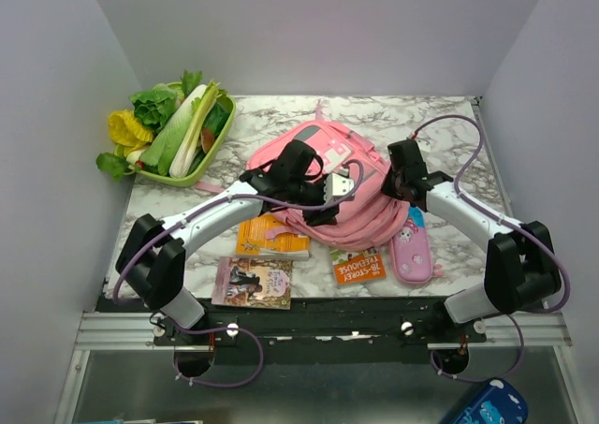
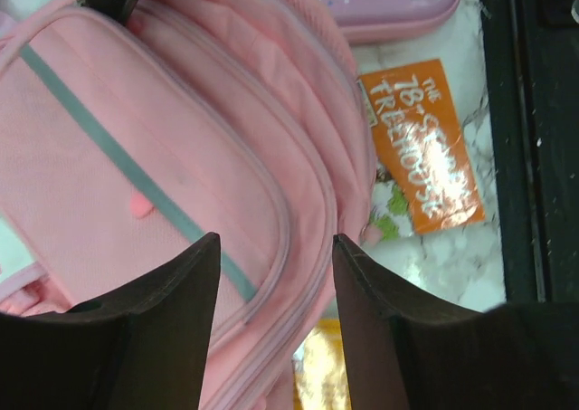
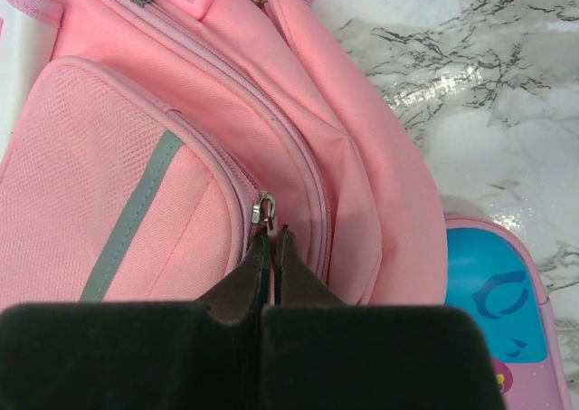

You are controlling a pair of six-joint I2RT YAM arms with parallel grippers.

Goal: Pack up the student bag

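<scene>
The pink student bag [image 1: 360, 195] lies on the marble table, its front panel and curved zippers facing up. My left gripper hovers over the bag's lower side, open, with no cloth between its fingers. At the bag's right side my right gripper is shut at a metal zipper pull [image 3: 263, 208]; the pull's lower end runs between its fingertips. A pink pencil case [image 1: 411, 254] lies just right of the bag. Below it are an orange-labelled book [image 1: 360, 269], a yellow book [image 1: 267, 239] partly under the left arm, and a picture book [image 1: 255, 284].
A green basket [image 1: 225, 129] of vegetables stands at the back left. Marble is bare at the back right [image 1: 449, 138]. The dark table edge [image 1: 309, 312] runs along the front, with a blue item [image 1: 491, 405] beyond it.
</scene>
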